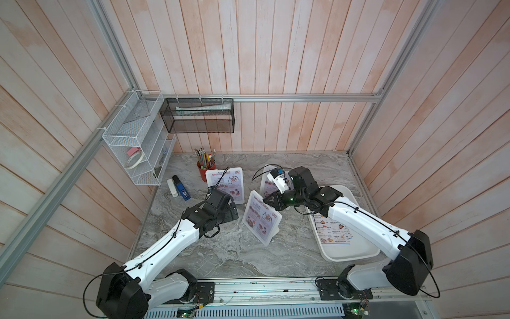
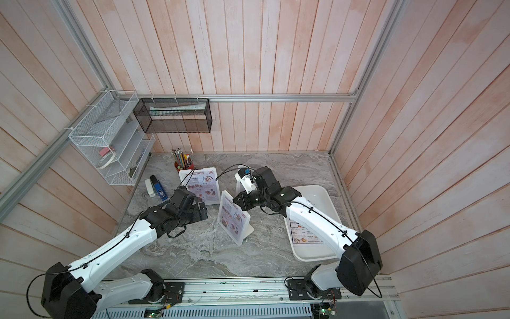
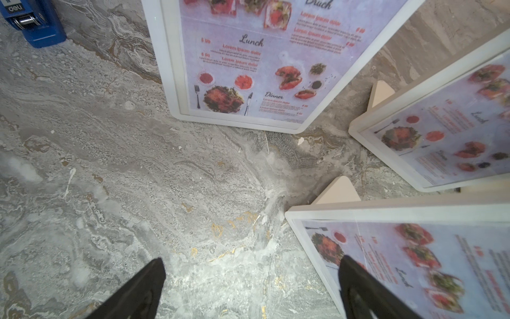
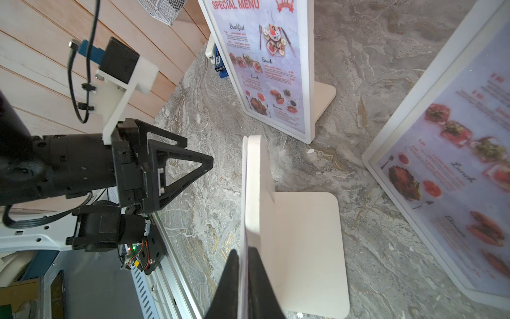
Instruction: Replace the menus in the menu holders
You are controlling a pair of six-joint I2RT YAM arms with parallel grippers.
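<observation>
Three white menu holders with printed menus stand on the grey marbled table: one at back left (image 1: 229, 182), one at back right (image 4: 451, 164), and a front one (image 1: 260, 219) turned at an angle. My right gripper is shut at the front holder's top, where the thin edge of its front sheet (image 4: 244, 196) runs between the fingertips. Whether that edge is menu or clear cover, I cannot tell. My left gripper hangs open left of the front holder, nothing between its fingers. Other printed menus (image 1: 333, 232) lie in a white tray (image 1: 348, 258) at right.
A red pen cup (image 1: 202, 173) stands behind the back left holder. To its left lie a blue stapler (image 1: 181, 187) and a white object (image 1: 172, 187). White wire shelves (image 1: 140, 154) and a black wire basket (image 1: 196, 125) hang above. The table's front middle is clear.
</observation>
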